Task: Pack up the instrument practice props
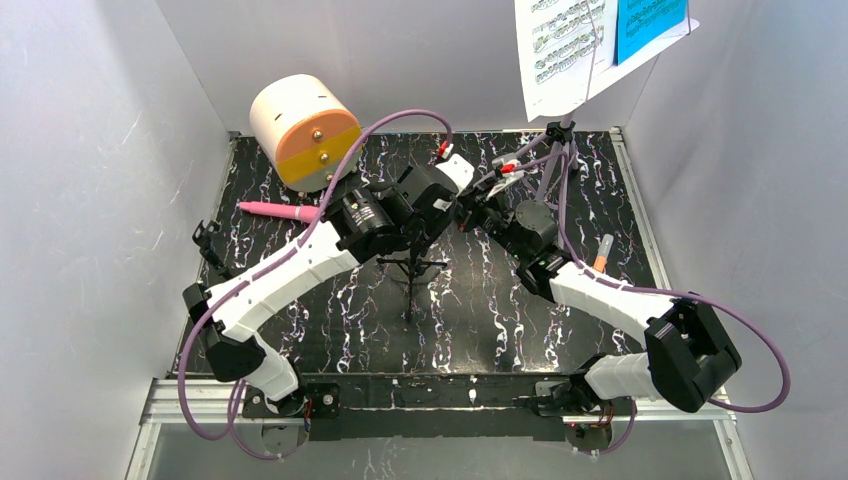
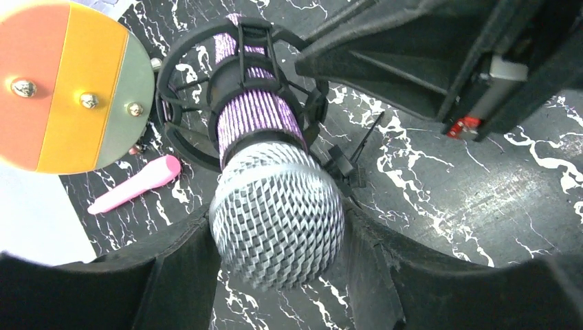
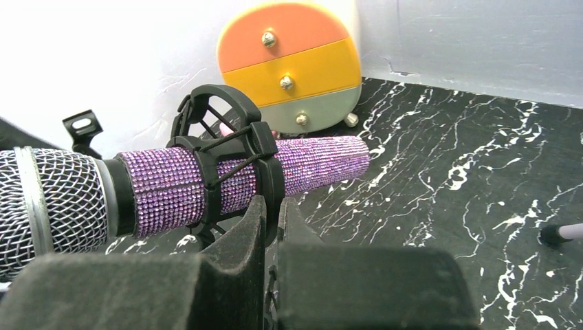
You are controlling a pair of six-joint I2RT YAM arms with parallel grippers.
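A microphone with a silver mesh head and a purple rhinestone handle [image 3: 323, 163] sits in a black shock mount [image 3: 269, 165] on a small tripod stand [image 1: 411, 268]. My right gripper is shut on the edge of the mount. In the left wrist view, the fingers of my left gripper stand apart, one on each side of the mesh head [image 2: 275, 206]; whether they touch it, I cannot tell. From above, the arms hide the microphone. A pink microphone [image 1: 278, 211] lies to the left, and a small orange-and-clear item [image 1: 602, 254] is at the right.
A round-fronted orange, yellow and grey case [image 1: 305, 130] stands at the back left. At the back right, a music stand [image 1: 566, 165] holds sheet music [image 1: 572, 50]. A black bracket-like item [image 1: 206, 245] is at the left edge. The front of the marbled table [image 1: 460, 330] is clear.
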